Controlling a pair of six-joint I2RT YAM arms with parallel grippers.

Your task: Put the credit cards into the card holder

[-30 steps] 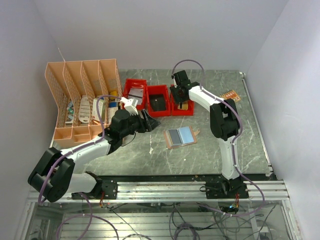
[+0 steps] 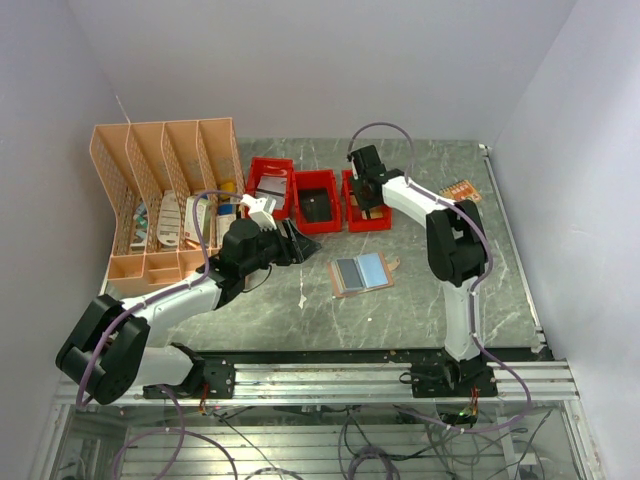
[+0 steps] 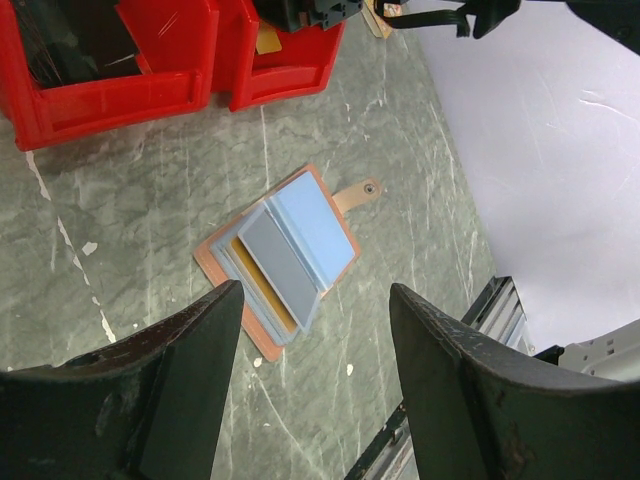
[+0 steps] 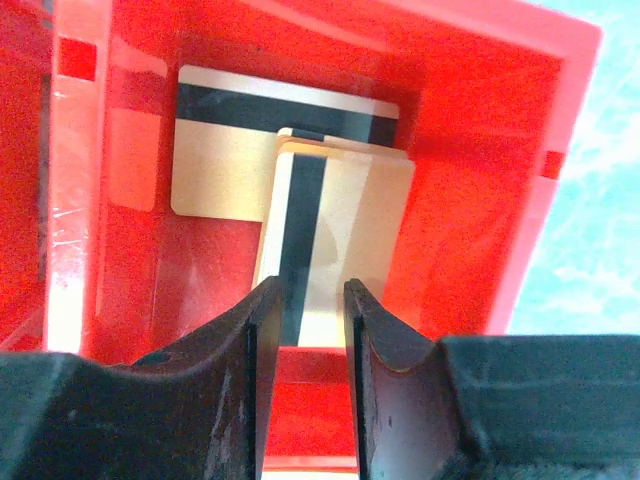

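Note:
My right gripper is part open, fingertips just over a stack of cream cards with a black stripe in the right red bin; whether they touch is unclear. Another striped card lies behind the stack. The open card holder, with grey and blue sleeves, lies on the table in front of the bins. My left gripper hangs open left of the holder, nothing between its fingers.
Two further red bins stand left of the right one; a tan divided organiser fills the left back. The table's front right is clear.
The right arm has shifted slightly to the right over the right bin. The left arm has not visibly moved.

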